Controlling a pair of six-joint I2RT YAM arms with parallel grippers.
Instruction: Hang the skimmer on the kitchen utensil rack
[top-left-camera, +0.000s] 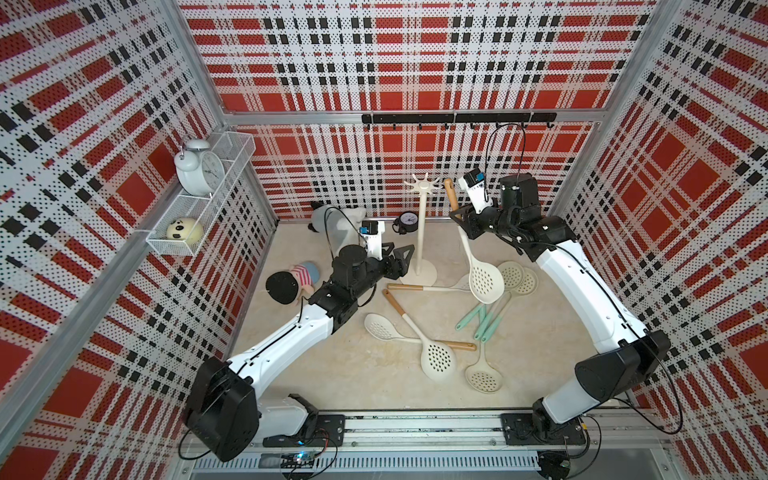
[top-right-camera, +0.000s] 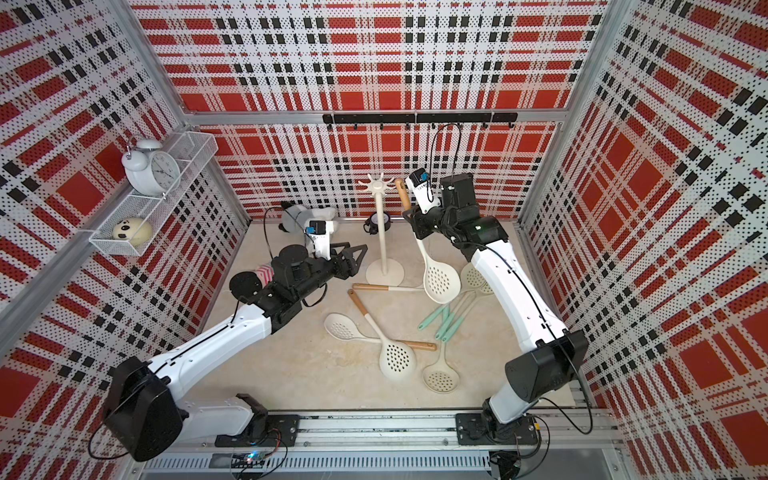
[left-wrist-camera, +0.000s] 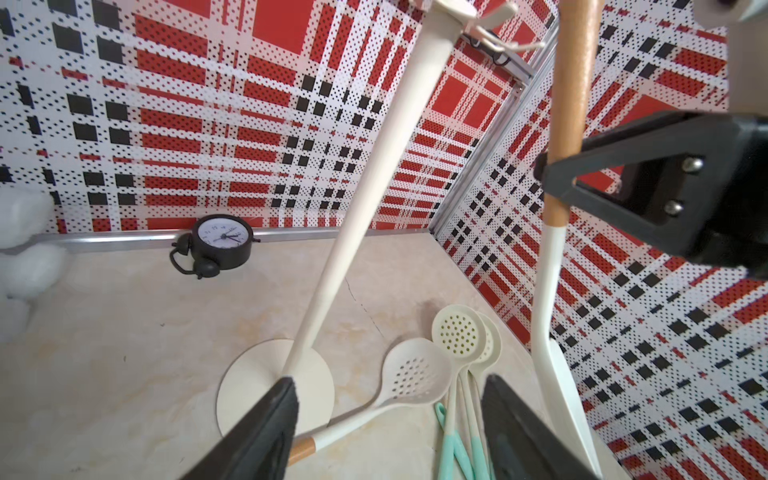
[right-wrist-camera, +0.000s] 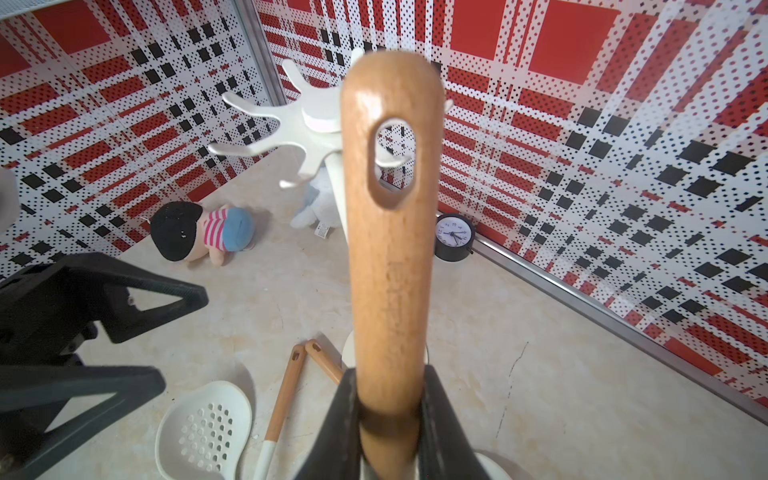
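Note:
My right gripper (top-left-camera: 457, 214) is shut on the wooden handle of a cream skimmer (top-left-camera: 485, 281), which hangs head down in the air. In the right wrist view the slotted end of the skimmer's handle (right-wrist-camera: 388, 280) points up, partly in front of the white rack's hooks (right-wrist-camera: 308, 120). From the top left view, the white utensil rack (top-left-camera: 421, 232) stands upright just left of that handle, apart from it. My left gripper (top-left-camera: 409, 260) is open and empty, left of the rack's pole. In the left wrist view its blurred fingers (left-wrist-camera: 260, 428) are spread wide.
More skimmers (top-left-camera: 437, 360) with wooden handles lie on the table in front of the rack. Green-handled utensils (top-left-camera: 480, 320) lie at the right. Behind stand a dark clock (top-left-camera: 406, 222) and a grey plush (top-left-camera: 340, 224); a doll (top-left-camera: 294, 280) lies left. The table's front left is clear.

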